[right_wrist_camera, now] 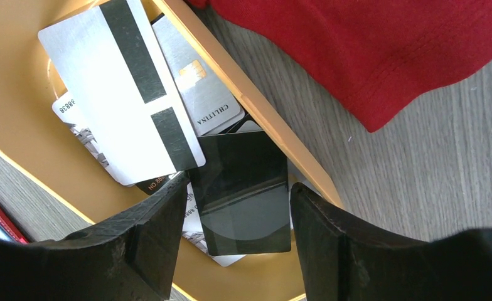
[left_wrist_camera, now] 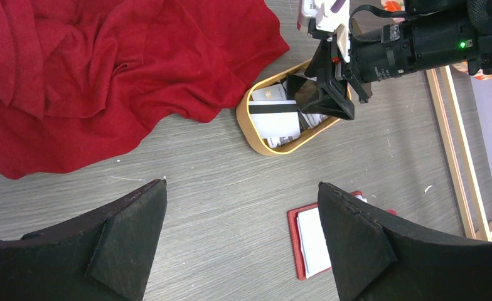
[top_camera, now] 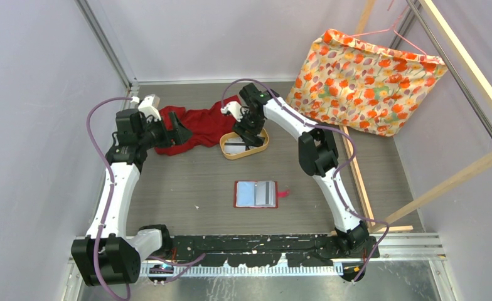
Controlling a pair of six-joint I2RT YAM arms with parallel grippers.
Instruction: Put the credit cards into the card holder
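Observation:
An oval tan basket (top_camera: 224, 154) holds several cards. In the right wrist view a white card with a black stripe (right_wrist_camera: 99, 81) lies on top, with a silver chip card (right_wrist_camera: 196, 81) partly under it. My right gripper reaches into the basket, its fingers on either side of a black card (right_wrist_camera: 246, 213), close to its side edges; whether they press on it cannot be told. The open card holder (top_camera: 246, 194), red with clear sleeves, lies on the table in front of the basket. My left gripper (top_camera: 182, 130) hangs open and empty over the left side.
A crumpled red cloth (top_camera: 207, 125) lies behind and left of the basket. At the right, a flowered cloth (top_camera: 369, 81) hangs near a wooden frame (top_camera: 359, 182). The table left of the card holder is clear.

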